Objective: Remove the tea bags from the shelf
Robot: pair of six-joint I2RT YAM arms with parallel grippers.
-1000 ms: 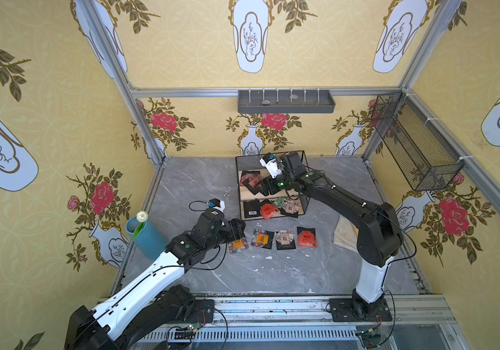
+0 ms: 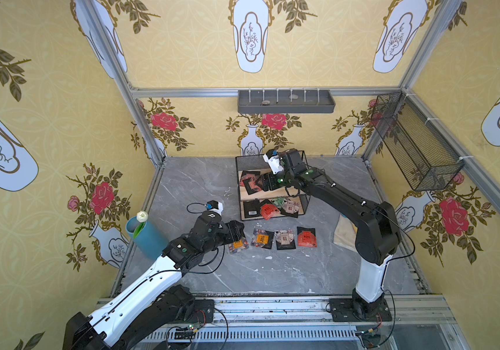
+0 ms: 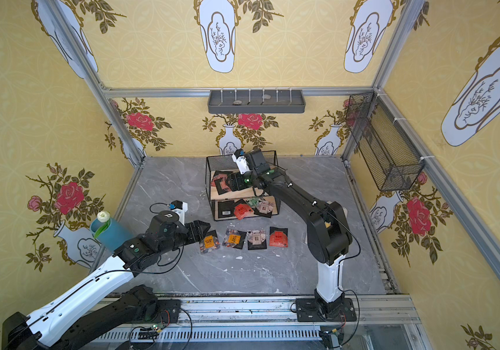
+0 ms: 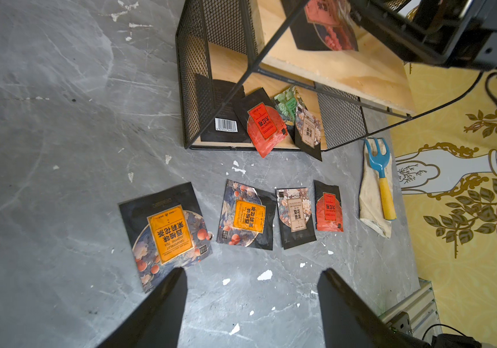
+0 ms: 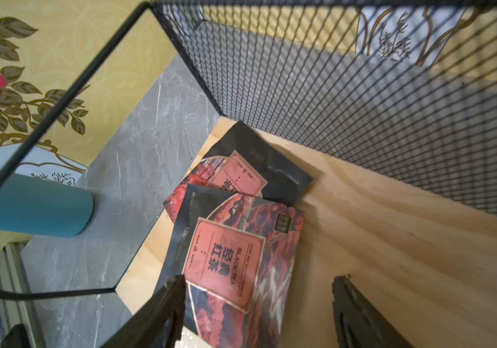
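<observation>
A black mesh shelf (image 2: 240, 169) has two wooden levels. On the upper one lie two pink black-tea bags (image 5: 225, 261), overlapping at its left end; my right gripper is open just over them, nothing held. The lower level holds several bags, among them a red one (image 4: 262, 124) and a green one (image 4: 286, 106). In front on the table lie several bags: orange-label ones (image 4: 167, 232) (image 4: 247, 214), a pale one (image 4: 296, 217), a red one (image 4: 328, 208). My left gripper is open above the table by the leftmost bag, holding nothing.
A blue container (image 2: 150, 239) with a white flower stands at left. A cloth (image 4: 376, 214) with a fork tool (image 4: 386, 197) lies at right. A mesh basket (image 2: 419, 145) hangs on the right wall, a grey rack (image 2: 284, 108) on the back wall. The table's left rear is clear.
My right arm has shifted slightly back and upward over the upper level. The left arm has shifted slightly to the front and left, and the bags look unchanged.
</observation>
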